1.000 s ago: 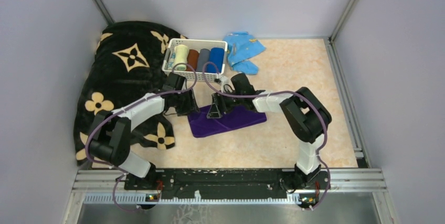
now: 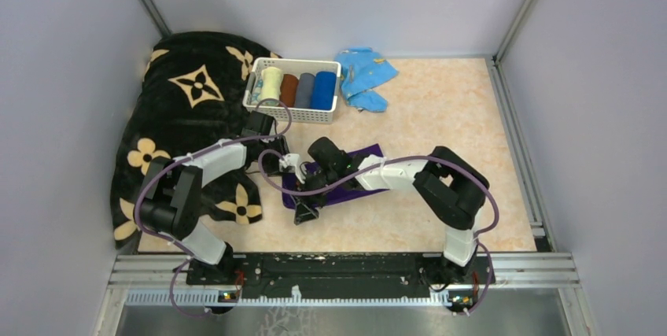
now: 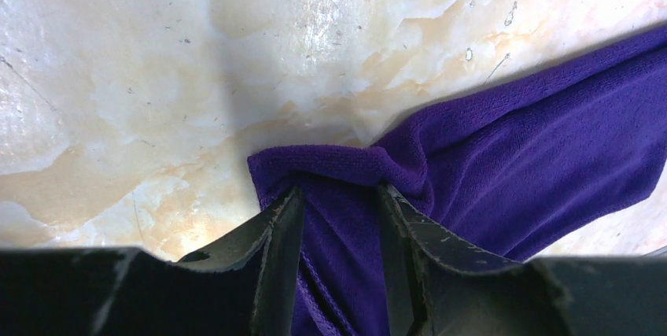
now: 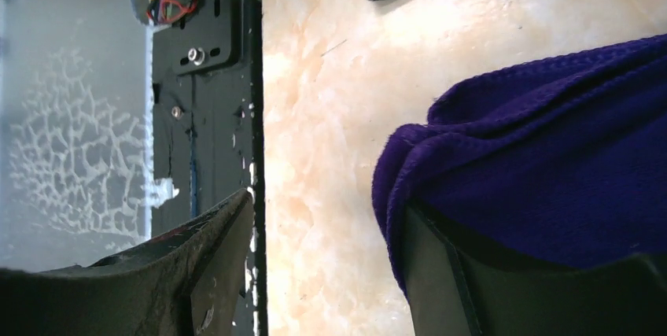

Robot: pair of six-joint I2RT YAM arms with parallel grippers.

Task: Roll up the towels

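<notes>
The purple towel (image 2: 346, 194) lies spread on the table under both arms, partly covered by the right one. My left gripper is at one of its corners, fingers parted, with a raised fold of cloth (image 3: 330, 161) just beyond and fabric showing in the gap. At the towel's near-left corner, my right gripper has its fingers wide apart. One right finger (image 4: 429, 253) is beside the towel's bunched edge (image 4: 409, 155); bare table shows between the fingers.
A white basket (image 2: 295, 113) with several rolled towels stands at the back. Beside it lies a crumpled light-blue cloth (image 2: 362, 76). A black patterned blanket (image 2: 165, 116) covers the left side. Table space (image 2: 464, 116) at right is clear.
My right gripper has moved toward the table's front and slightly left, to the towel's near corner. The towel's right end has shifted left. My left arm has hardly moved.
</notes>
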